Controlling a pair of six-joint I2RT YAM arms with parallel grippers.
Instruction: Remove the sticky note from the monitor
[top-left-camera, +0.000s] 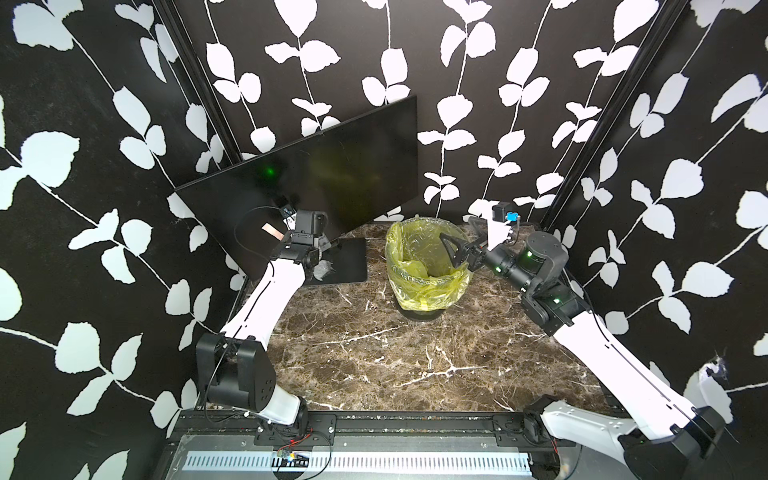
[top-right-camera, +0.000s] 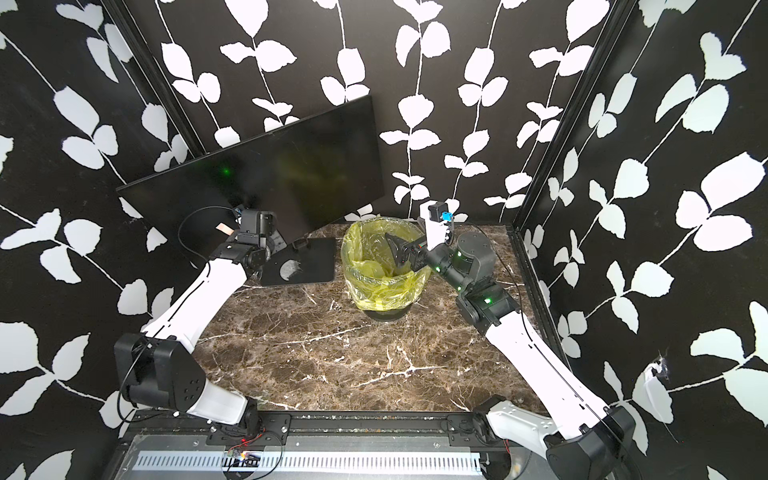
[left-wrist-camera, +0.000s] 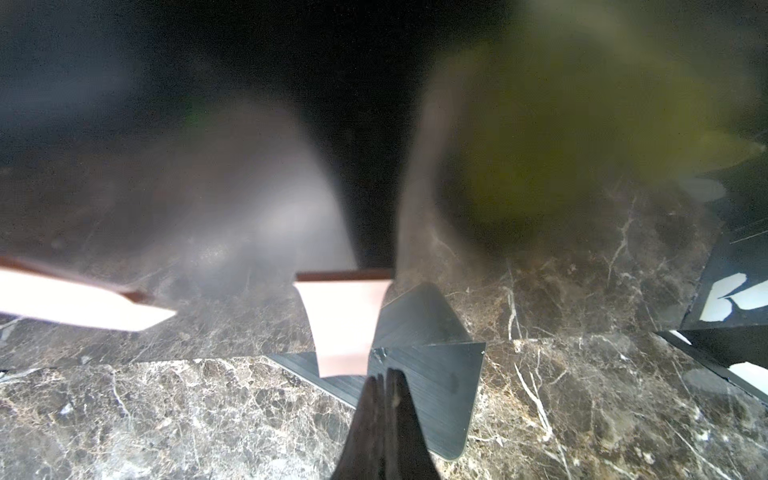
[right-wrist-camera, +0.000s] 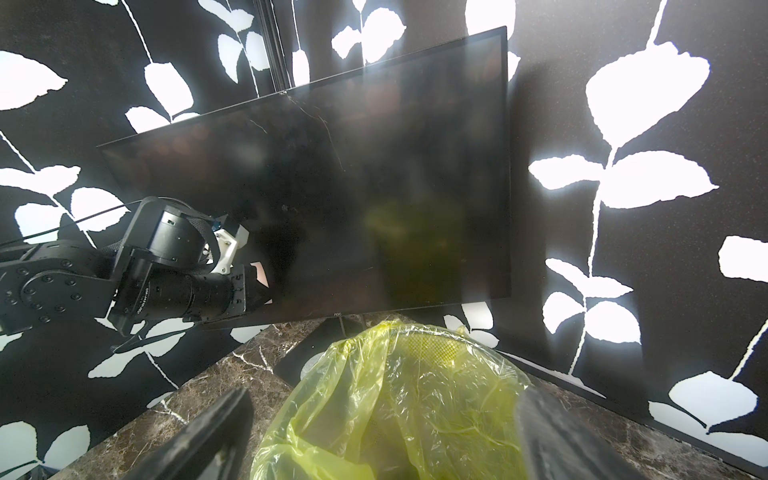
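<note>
The monitor (top-left-camera: 360, 152) stands at the back left, its dark screen facing the table. Low on the screen, a pale pink sticky note (left-wrist-camera: 344, 328) hangs from its upper edge, its lower end curling outward. A second pale strip (left-wrist-camera: 80, 302) shows at the left edge of the left wrist view. My left gripper is shut, with nothing between its fingers; the sticky note's lower end is just above the tips, outside them. Whether they touch, I cannot tell. My right gripper stands open at the bin, its fingers spread apart.
A bin lined with a yellow bag (top-left-camera: 424, 288) stands right of the monitor, below my right gripper. The flat black monitor base (top-right-camera: 316, 268) rests on the marble table (top-left-camera: 368, 360), whose front area is clear. Patterned walls (right-wrist-camera: 624, 240) enclose the back and sides.
</note>
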